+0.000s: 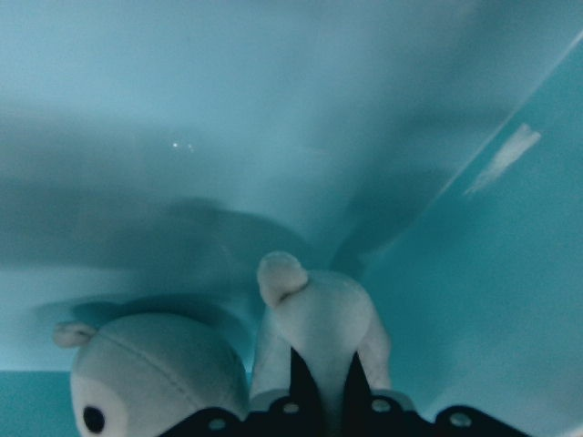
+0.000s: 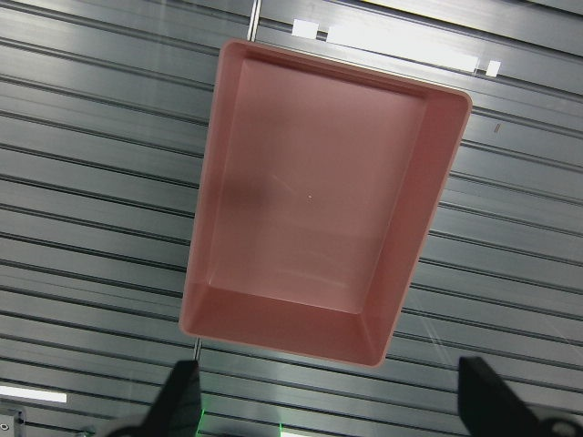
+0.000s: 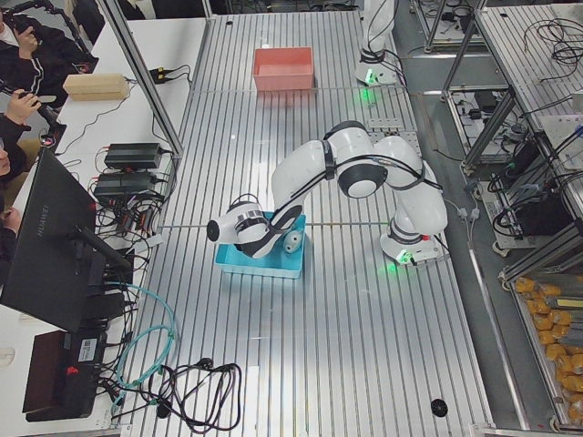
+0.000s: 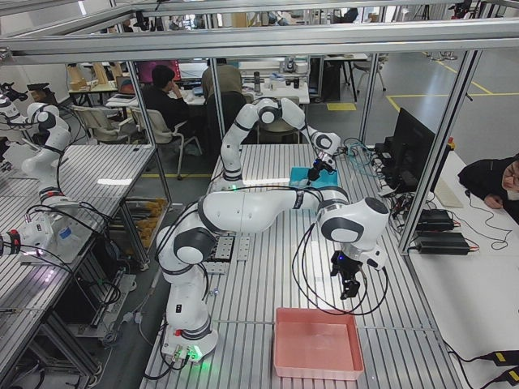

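Observation:
A blue bin [image 3: 260,271] holds pale plush toys. In the left wrist view one plush toy [image 1: 155,364] with a dark eye patch lies beside a second plush toy [image 1: 319,309], which has my left gripper shut on it. In the camera left view the left arm covers much of the bin, with one toy [image 3: 292,241] visible at its right. My right gripper [image 4: 349,284] hangs over the empty pink bin [image 2: 301,182]; its fingers show at the bottom of the right wrist view, wide apart with nothing between them.
The slatted metal table [image 3: 337,328] is mostly clear. A monitor [image 3: 50,246], power units and cables line the left side in the camera left view, with a coil of black cable [image 3: 205,419] near the front edge.

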